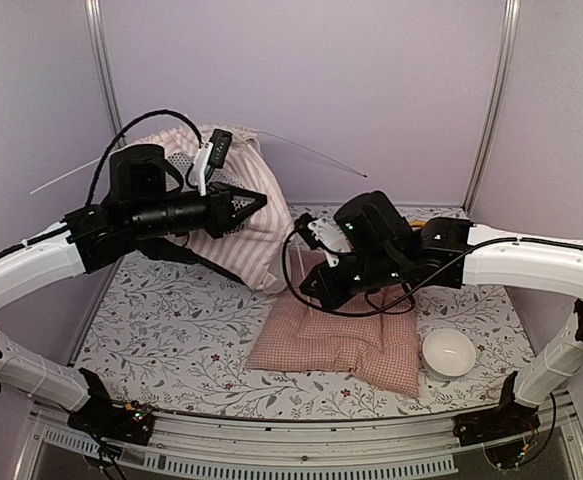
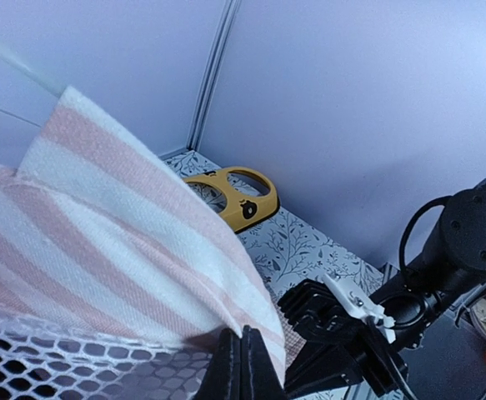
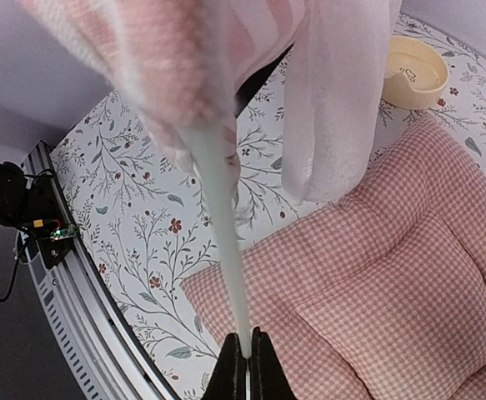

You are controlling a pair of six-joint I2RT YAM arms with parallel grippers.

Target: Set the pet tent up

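Observation:
My left gripper (image 1: 246, 205) holds up the pink-and-white striped tent fabric (image 2: 142, 233), its fingers shut on the cloth beside a white mesh panel (image 2: 92, 375). Thin pale poles stick out of the raised fabric in the top view. My right gripper is shut on a thin white pole (image 3: 230, 242), which runs up into the striped fabric in the right wrist view. A pink checked mat (image 1: 331, 355) lies on the floral surface below.
A white bowl (image 1: 448, 352) stands at the front right, a cream bowl (image 3: 418, 75) shows in the right wrist view, and a yellow double feeder is at the back. The front left is clear.

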